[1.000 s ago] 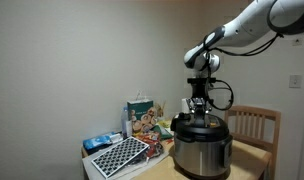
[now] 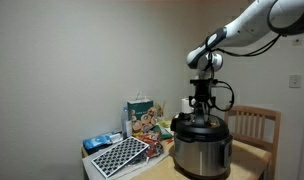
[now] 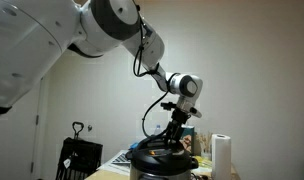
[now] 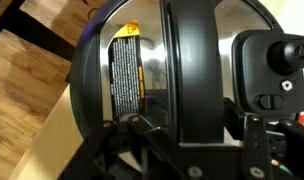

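Observation:
A large silver cooker [image 2: 202, 155] with a black lid [image 3: 157, 163] stands on the table. My gripper [image 2: 201, 110] points down over the middle of that lid. In the wrist view, a broad black handle [image 4: 195, 60] crosses the lid and runs in between the fingers of my gripper. The fingers lie on either side of the handle. Whether they press on it cannot be made out. In exterior view 2 the gripper [image 3: 176, 135] reaches down to the top of the lid.
A black valve housing with a round knob [image 4: 292, 52] sits on the lid beside the handle. Left of the cooker are a black-and-white checkered board [image 2: 119, 156] and a bottle. A paper towel roll [image 3: 221, 155] stands close by, and a wooden chair [image 2: 255, 125] is behind.
The gripper is slightly lower over the lid than a second ago. The cooker and the things around it have stayed in place.

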